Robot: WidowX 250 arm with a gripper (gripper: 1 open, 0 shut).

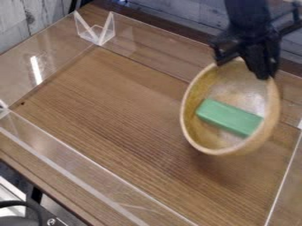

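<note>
A pale yellow oval bowl point(199, 138) hangs tilted over the right part of the wooden table, with a green rectangular block point(229, 117) inside it. The black robot arm comes down from the top right, and its gripper point(255, 64) is at the bowl's upper rim. The fingertips are dark and blurred, so whether they are shut on the rim is hard to make out.
The wooden table point(94, 106) is clear at the left and front. A clear plastic bracket point(97, 26) stands at the back left. A dark cable point(21, 210) lies at the lower left corner.
</note>
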